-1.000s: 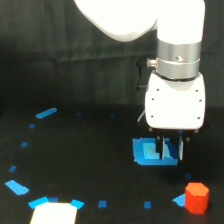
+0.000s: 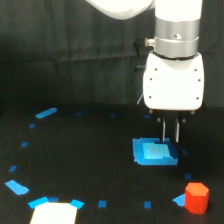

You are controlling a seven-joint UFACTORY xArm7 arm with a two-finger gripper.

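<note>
My gripper (image 2: 171,138) points straight down at the right of the camera view, under a white hand. Its two thin fingers show with a narrow gap between them; the dark background hides whether anything is held there. Just below the fingertips lies a blue square (image 2: 139,156) on the black table, with a lighter blue patch (image 2: 156,151) inside it. Whether the fingertips touch it cannot be made out.
A red hexagonal object (image 2: 196,197) stands near the front right. At the front left edge is a cream-coloured block (image 2: 53,214), partly cut off. Flat blue tape pieces (image 2: 17,187) are scattered about. The table's middle left is clear.
My hand has risen above the blue square, and more of the square now shows. The fingers look closer together than before. The red and cream objects have stayed put.
</note>
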